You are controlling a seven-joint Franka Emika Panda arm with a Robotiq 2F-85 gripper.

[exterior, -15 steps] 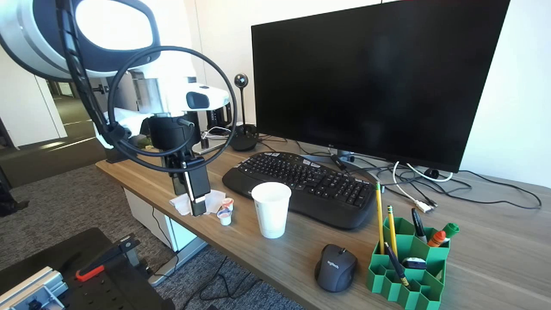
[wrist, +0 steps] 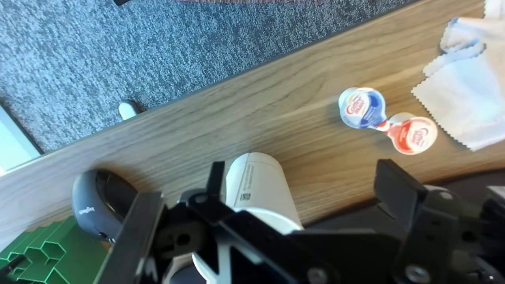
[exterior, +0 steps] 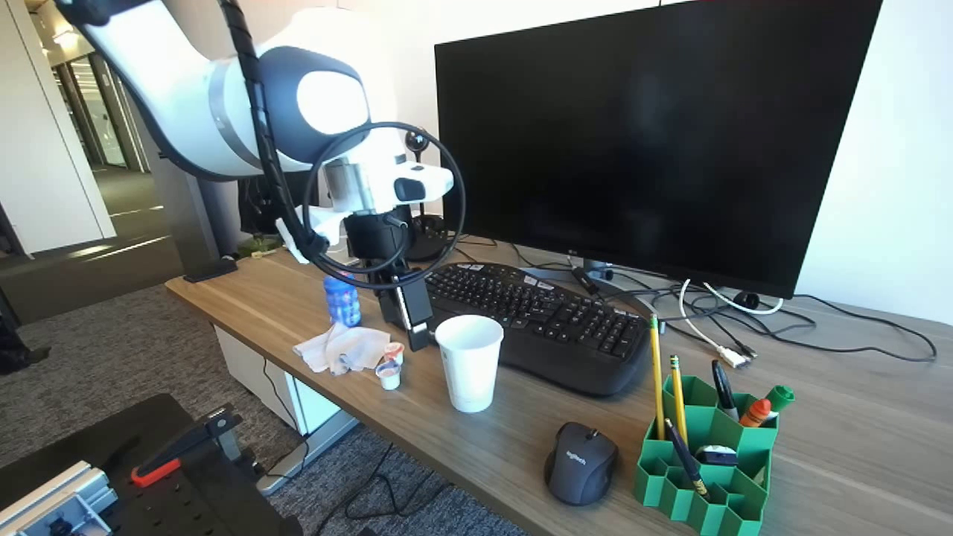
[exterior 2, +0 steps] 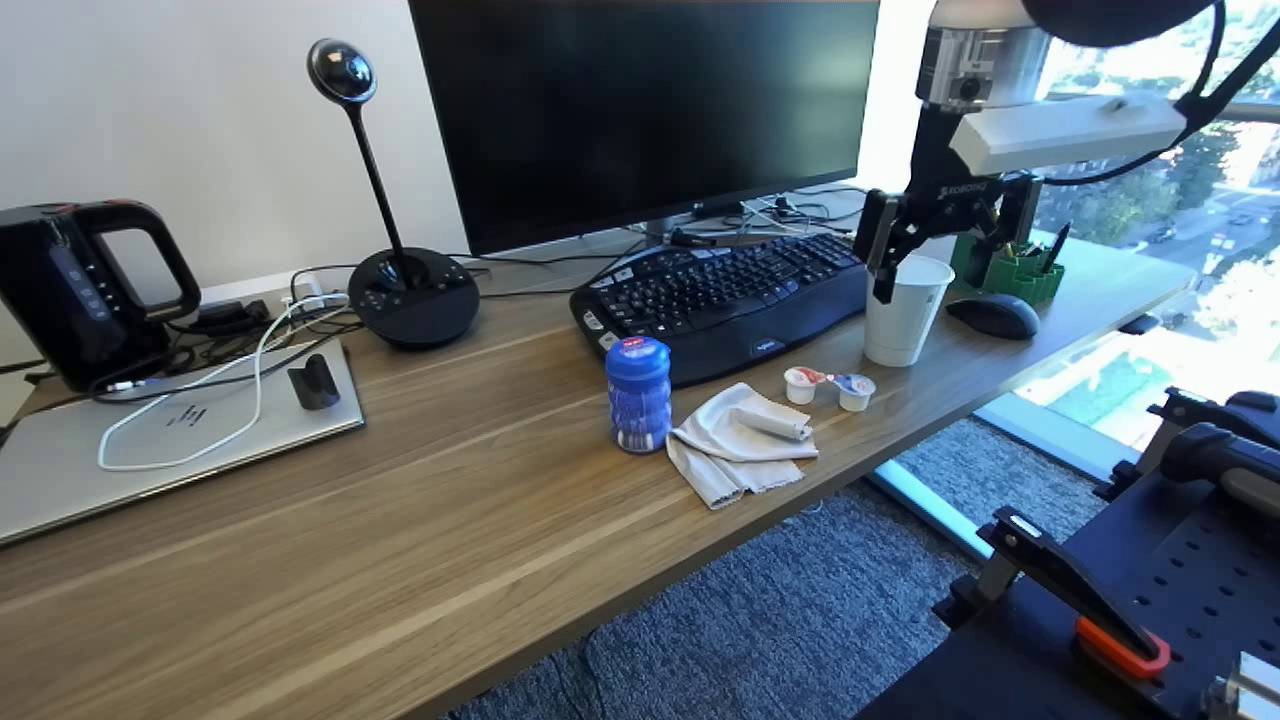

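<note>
A white paper cup (exterior: 470,365) stands upright on the desk beside the keyboard. My gripper (exterior 2: 944,258) is open, its fingers pointing down at about the cup's rim height. In the wrist view the cup (wrist: 260,182) shows between the spread fingers, nearer the left one; its lower part in that picture is hidden behind the gripper's linkage. From exterior view 1, the gripper (exterior: 403,321) appears just left of the cup. Whether a finger touches the cup, I cannot tell.
Two joined creamer cups (exterior 2: 828,386), a pale cloth (exterior 2: 741,444) and a blue bottle (exterior 2: 639,396) lie along the desk. A black keyboard (exterior: 536,313) sits behind; a mouse (exterior: 581,463) and green pen holder (exterior: 706,447) stand to the right. Bare desk spreads at left in exterior view 2.
My arm and gripper have moved right in exterior view 1, from over the cloth towards the cup. The blue bottle has come into sight there. The cup has not moved.
</note>
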